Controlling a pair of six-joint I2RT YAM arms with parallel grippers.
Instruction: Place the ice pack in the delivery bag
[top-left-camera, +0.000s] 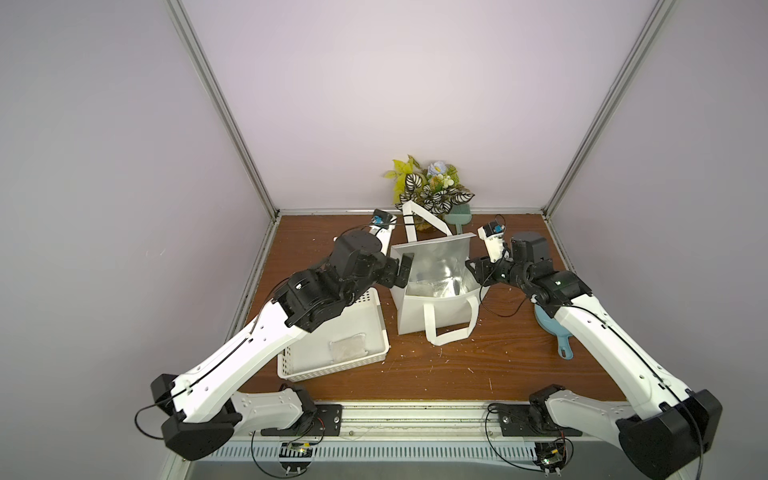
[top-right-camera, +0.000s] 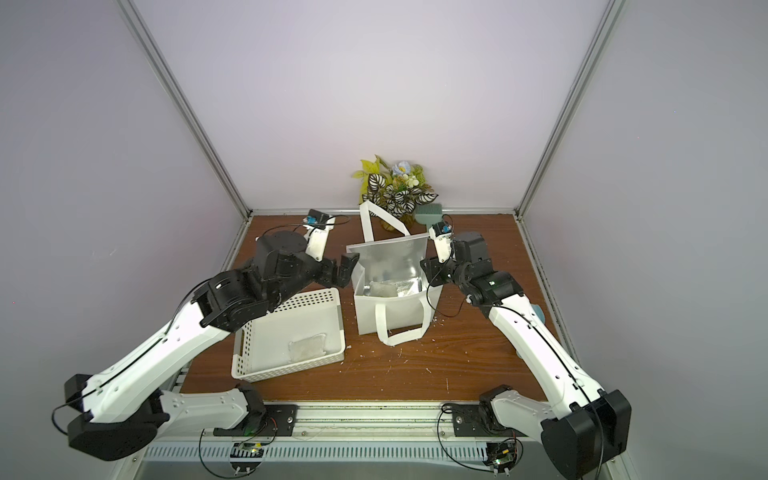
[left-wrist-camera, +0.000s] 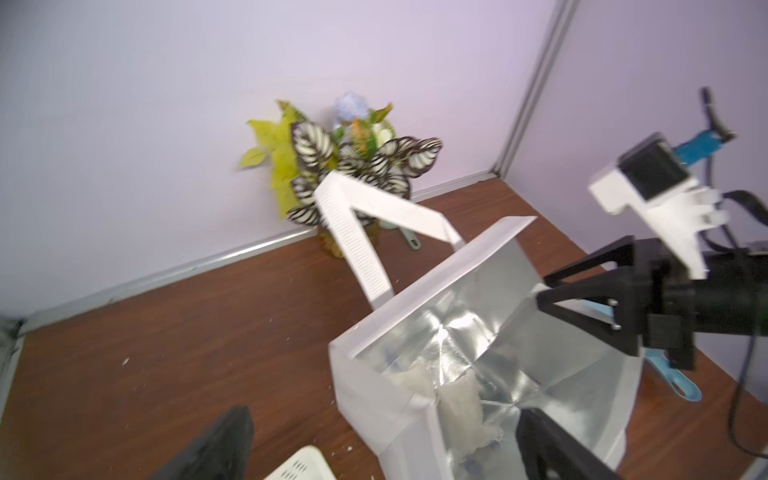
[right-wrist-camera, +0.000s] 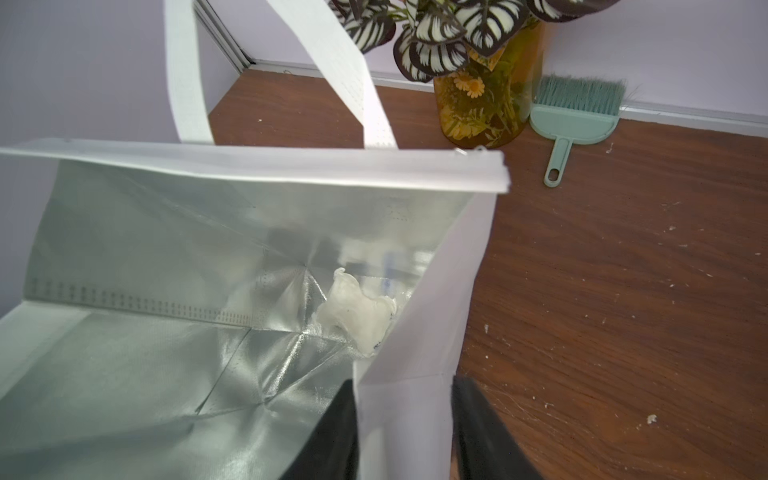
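Note:
The white delivery bag stands upright and open, foil lining showing. Inside it on the bottom lies a pale translucent pack, also visible in the right wrist view as a crumpled white pouch. My left gripper is raised at the bag's left top edge, open and empty, its fingers blurred. My right gripper is open at the bag's right top edge, with the white side wall between or just beyond its fingertips. A clear pack also lies in the white basket at front left.
A vase of flowers and a green hand brush are at the back. A blue dustpan-like item lies at the right under my right arm. Bare table shows at back left and along the front.

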